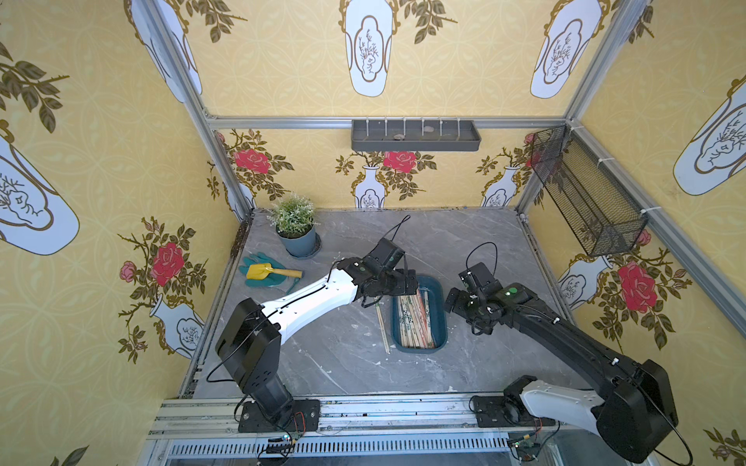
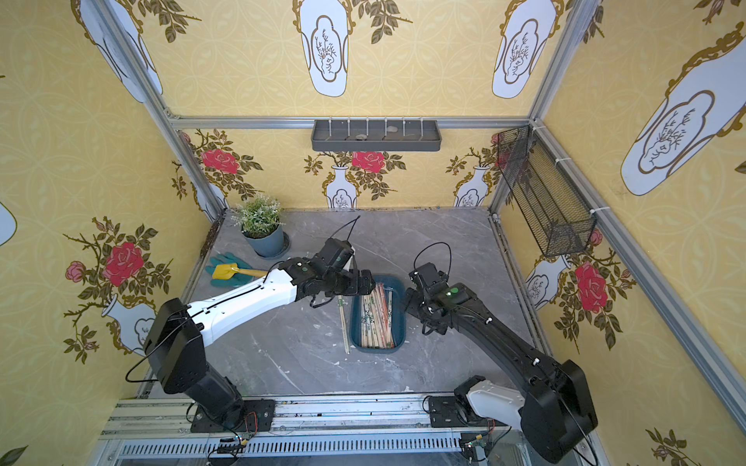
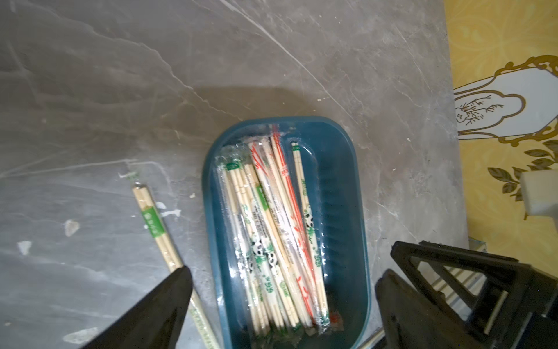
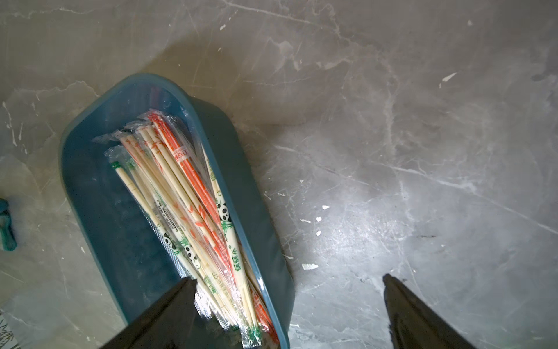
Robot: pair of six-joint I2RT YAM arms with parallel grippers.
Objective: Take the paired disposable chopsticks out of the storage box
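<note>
The storage box (image 3: 351, 192) is a dark teal, rounded tub on the grey table. Inside it lie several wrapped chopsticks (image 3: 279, 232) in clear sleeves with green, red and panda prints, packed side by side. One pair of chopsticks with a green band (image 3: 154, 222) lies on the table to the left of the box. My left gripper (image 1: 408, 282) is open over the far left part of the box, holding nothing. To the box's right, my right gripper is open too, one finger over the box and the other over bare table.
A potted plant (image 1: 295, 221) stands at the back left, with a yellow trowel (image 1: 268, 272) on a teal glove (image 1: 256, 260) in front of it. A wire basket (image 1: 594, 190) hangs on the right wall. Behind the box the table is clear.
</note>
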